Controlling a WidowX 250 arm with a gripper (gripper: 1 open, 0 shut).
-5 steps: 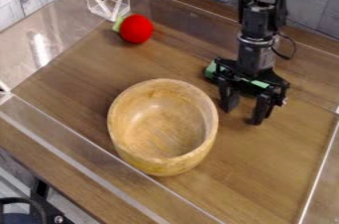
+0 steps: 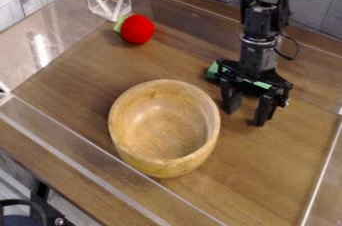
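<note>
The black gripper (image 2: 254, 95) is lowered to the wooden table right of a tan wooden bowl (image 2: 164, 128). A green object (image 2: 221, 70) lies under and behind the gripper, partly hidden by it. A red round object (image 2: 136, 30) with a pale green part beside it sits at the back left. The dark fingers overlap the green object, and I cannot tell whether they hold it or how wide they stand.
The wooden table (image 2: 80, 90) has free room at the left and at the front right. A clear plastic angled piece (image 2: 107, 2) stands at the back left edge. A wall runs along the back.
</note>
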